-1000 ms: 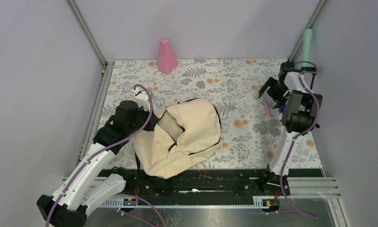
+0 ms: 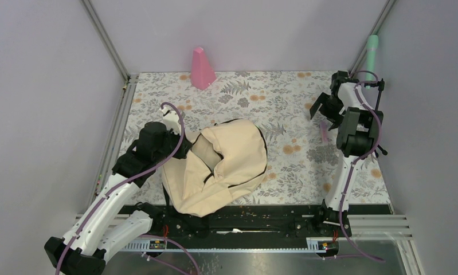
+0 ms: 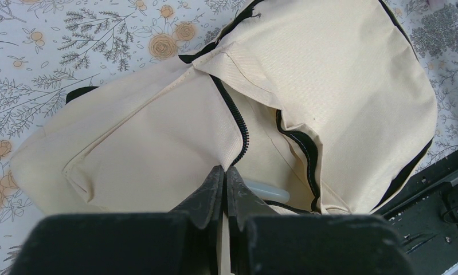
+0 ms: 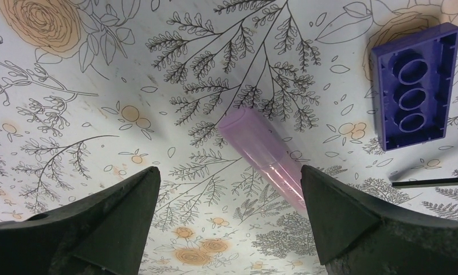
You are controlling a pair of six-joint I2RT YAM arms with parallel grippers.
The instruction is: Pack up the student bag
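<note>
The beige bag [image 2: 238,152] lies left of the table's middle with its zipped mouth part open. In the left wrist view, my left gripper is shut on the zipper edge of the bag's flap, drawing the cloth to a point. Behind the fingertips, a pale rounded object [image 3: 266,190] shows inside the opening. On the right, my right gripper stands open above the table, nothing between its fingers. Below it lies a translucent pink-purple stick [image 4: 263,152], slanting toward the right finger, which hides its lower end. A dark blue toy brick [image 4: 415,86] lies beyond that finger.
A pink tapered block [image 2: 202,71] stands at the back left, and a mint-green tube [image 2: 371,54] leans in the back right corner. Between the bag and the right arm the patterned table [image 2: 292,120] is clear.
Over the last second my right gripper moved left and slightly away, staying near the pink stick. The left arm and the bag have not moved.
</note>
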